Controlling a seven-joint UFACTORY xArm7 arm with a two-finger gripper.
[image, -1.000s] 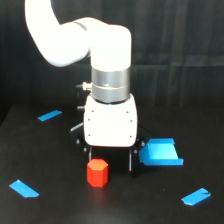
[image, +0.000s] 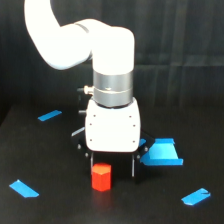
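Note:
A small red block (image: 101, 177) with an angular outline rests on the dark table at the lower middle of the camera view. Just above and behind it is my white gripper (image: 113, 167), pointing down with its two thin fingers spread apart. The left finger comes down at the block's upper left edge, and its tip is hard to make out there. To the right of the block, the right finger (image: 133, 165) stands clear of it. Whether the left finger touches the block, I cannot tell.
Blue tape marks lie on the table: a larger patch (image: 162, 153) right of the gripper, strips at far left (image: 50, 115), near left (image: 24, 188) and near right (image: 196, 197). The black table is otherwise bare, with a dark curtain behind.
The gripper has come down a little and shifted slightly right. The red block has also moved slightly right and toward the camera. The fingers remain apart.

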